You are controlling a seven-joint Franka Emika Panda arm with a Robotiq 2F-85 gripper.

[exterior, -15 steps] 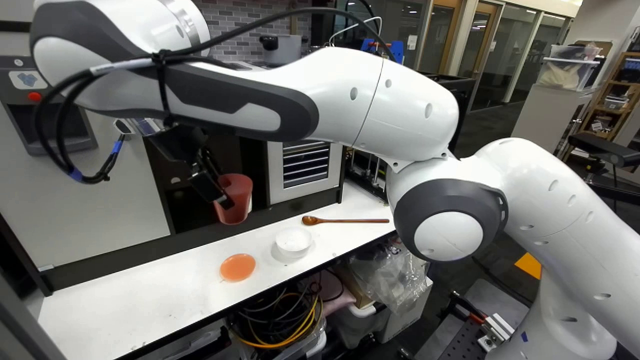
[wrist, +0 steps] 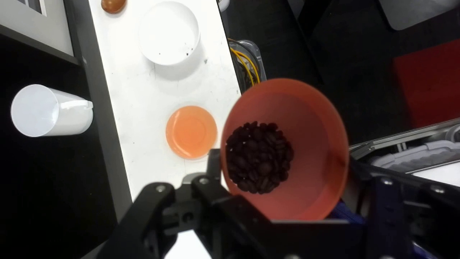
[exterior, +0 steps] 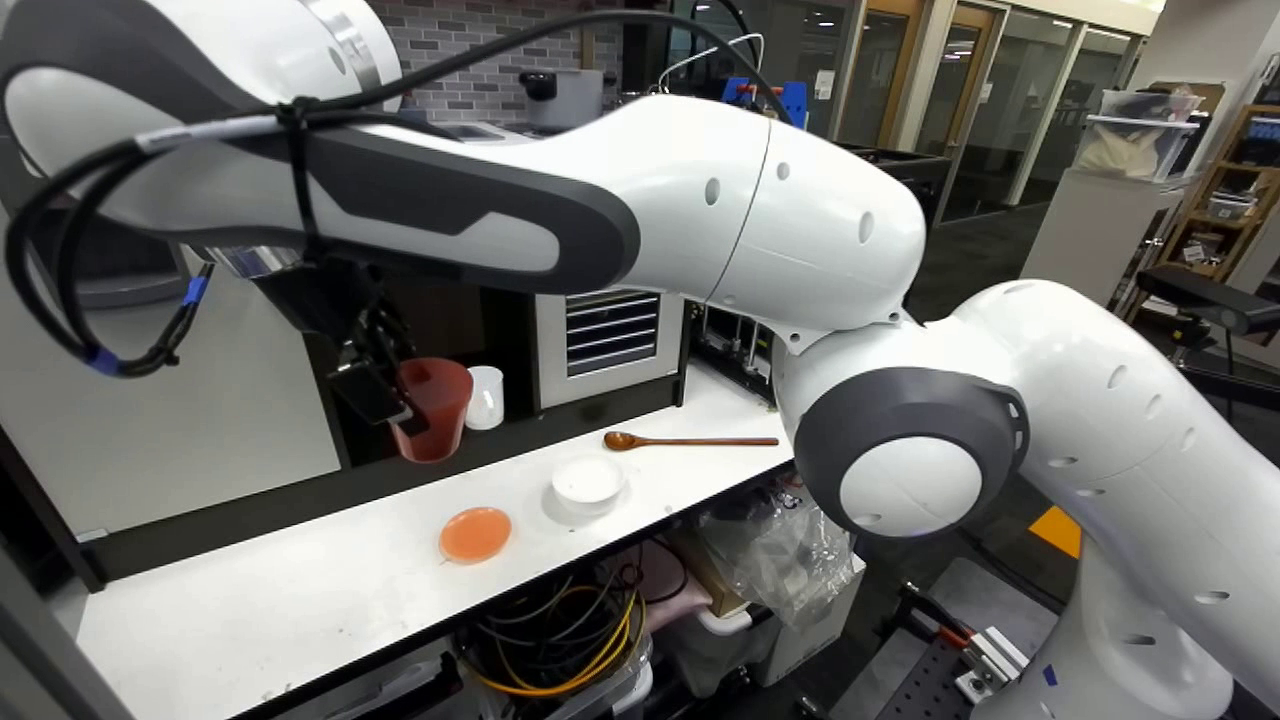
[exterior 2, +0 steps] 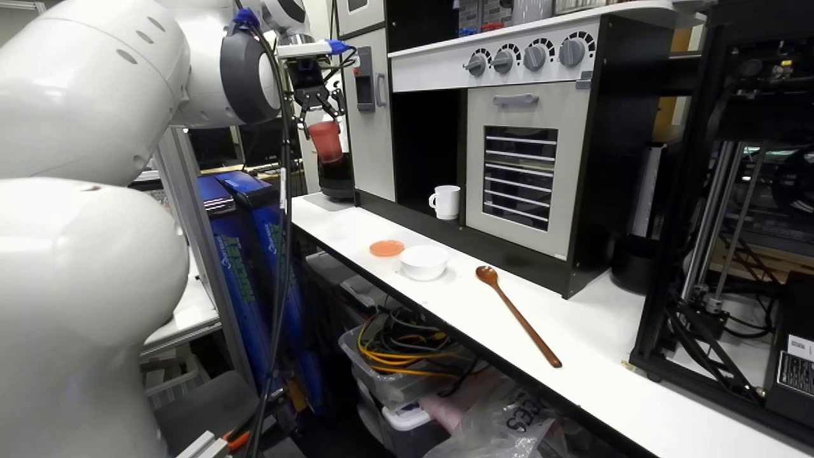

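Observation:
A translucent red cup [wrist: 312, 142] is held above the counter, with my gripper [exterior 2: 322, 121] shut on it. Dark beans [wrist: 258, 159] lie heaped inside the cup, to one side of its bottom. In the second exterior view the red cup [exterior 2: 325, 142] hangs slightly tilted, well clear of the counter. The white bowl [exterior: 588, 482] stands on the counter with a few dark specks inside, as the wrist view shows. Beside it lies a flat orange disc [exterior: 475, 535], apart from the bowl.
A white mug [exterior 2: 446, 202] sits on the dark ledge of the toy kitchen, beside the oven door [exterior 2: 519, 164]. On the white counter [exterior: 252, 612], a wooden spoon [exterior: 690, 442] lies right of the bowl. The counter's left part is clear.
My gripper has moved left with the red cup in the first exterior view, and the cup is slightly lower there. The white mug now shows to the cup's right. Bowl, disc and spoon have not moved.

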